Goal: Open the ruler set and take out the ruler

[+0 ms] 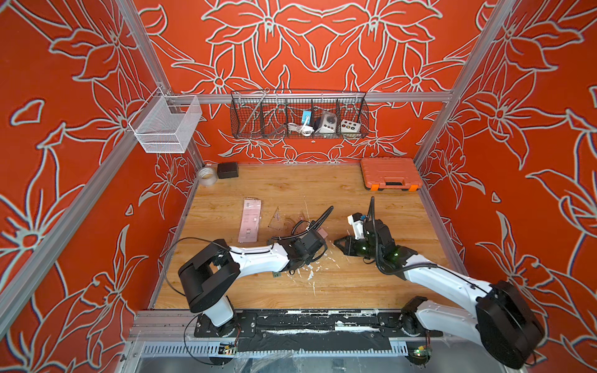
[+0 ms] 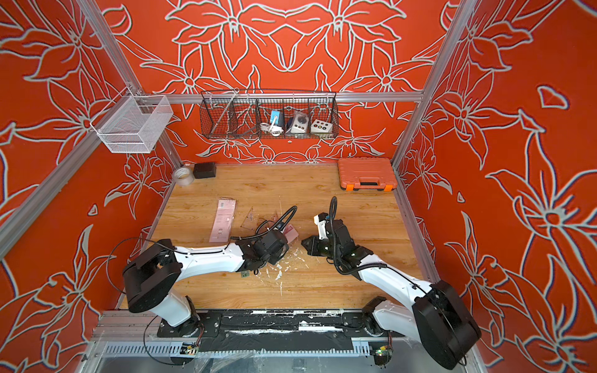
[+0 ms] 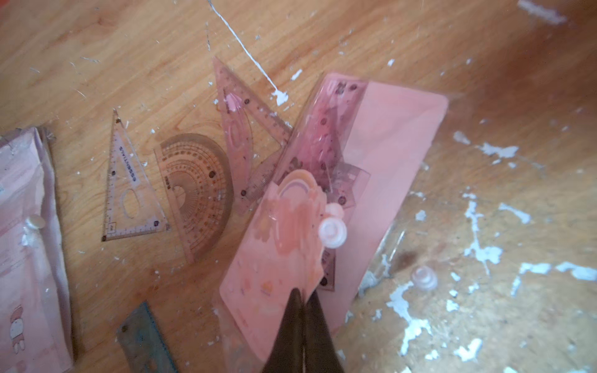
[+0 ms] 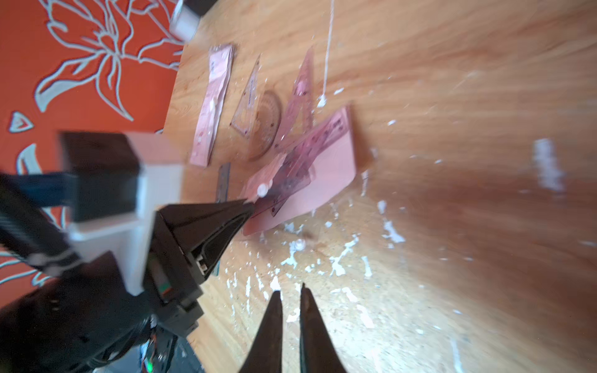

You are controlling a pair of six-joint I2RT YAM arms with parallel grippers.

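The pink pouch (image 3: pixel 398 136) is held just over the worn middle of the table by my left gripper, clear pink rulers (image 3: pixel 332 112) on it and its printed flap (image 3: pixel 261 267) over their lower part. My left gripper is shut on that flap; its thin edge is pinched between its fingers. A clear triangle (image 3: pixel 124 174), a protractor (image 3: pixel 196 192) and another pink triangle (image 3: pixel 233 118) lie loose to the left. My right gripper is part open over bare table, right of the pouch, with nothing seen between its fingers.
A long pink package (image 1: pixel 250 220) lies left. A blue ruler (image 3: pixel 146 342) lies near the pouch. An orange case (image 1: pixel 390 174), a tape roll (image 1: pixel 207 175) and a black box (image 1: pixel 227 169) stand at the back. The back middle is clear.
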